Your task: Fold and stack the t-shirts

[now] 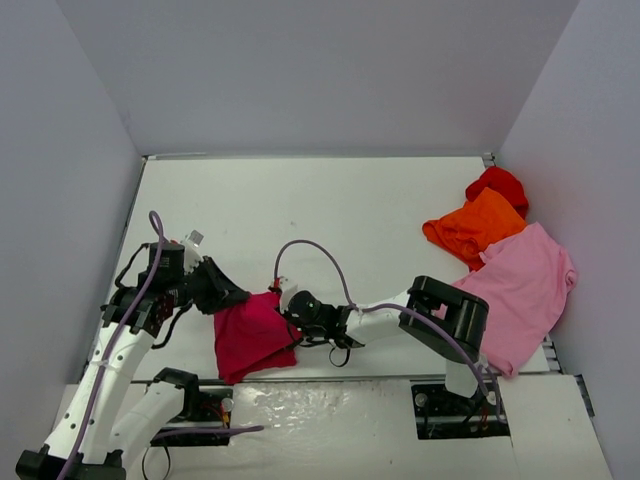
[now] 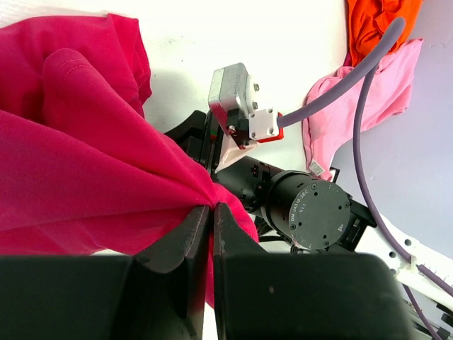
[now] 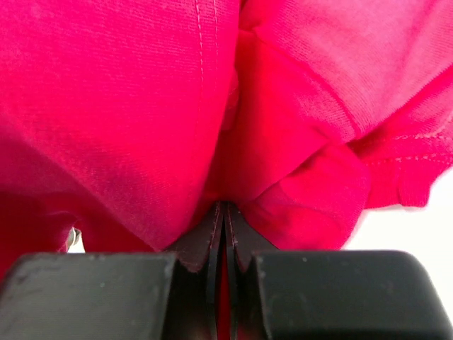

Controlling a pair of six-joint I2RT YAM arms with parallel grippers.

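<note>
A crimson t-shirt (image 1: 252, 338) lies bunched near the table's front edge, left of centre, with its lower end at the edge. My left gripper (image 1: 244, 297) is at its upper left, shut on the cloth; in the left wrist view, taut folds of the crimson t-shirt (image 2: 106, 170) converge on the fingertips. From the right, my right gripper (image 1: 285, 312) reaches the shirt's other side. The right wrist view has its fingers (image 3: 200, 244) shut with crimson cloth (image 3: 141, 106) gathered at the tips. How the shirt is layered underneath is hidden.
At the right, a pink shirt (image 1: 520, 290), an orange shirt (image 1: 475, 228) and a red shirt (image 1: 500, 186) lie in an overlapping heap against the wall. The white table's (image 1: 290, 200) back and middle are bare. Both arms stand close together over the front left.
</note>
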